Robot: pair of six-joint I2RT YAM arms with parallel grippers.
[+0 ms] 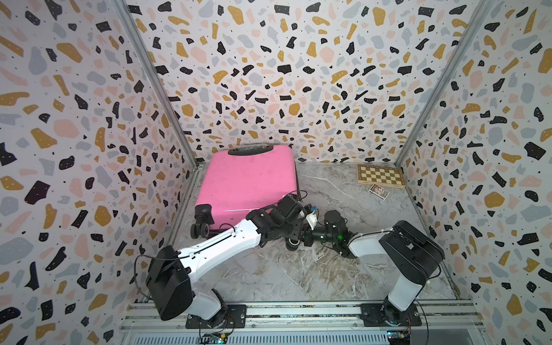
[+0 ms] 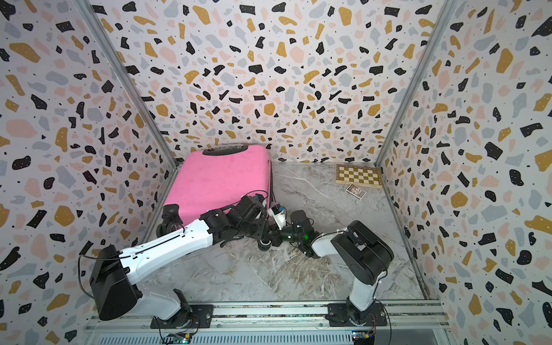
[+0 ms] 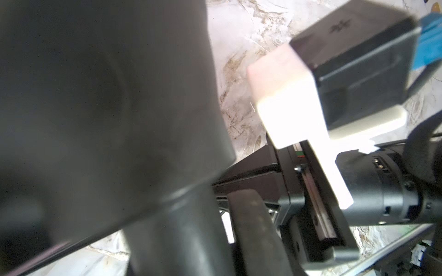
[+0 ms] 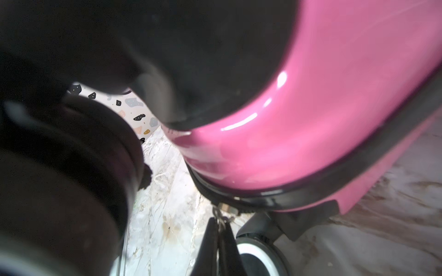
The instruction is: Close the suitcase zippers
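Note:
A pink suitcase (image 1: 247,178) lies on the marble table, its front right corner hidden behind both grippers in the top views. My left gripper (image 1: 296,218) is at that corner beside a black wheel housing (image 3: 101,105), which fills much of the left wrist view; whether the gripper is open or shut is hard to make out. My right gripper is shut, its tips at a metal zipper pull (image 4: 227,209) on the black zipper band (image 4: 294,195) around the corner; whether the pull is between them is unclear. A wheel (image 4: 255,255) sits just below.
A chessboard (image 1: 379,175) and a small card box (image 1: 377,191) lie at the back right. The marble table is clear at the middle right and front. Patterned walls enclose the back and sides.

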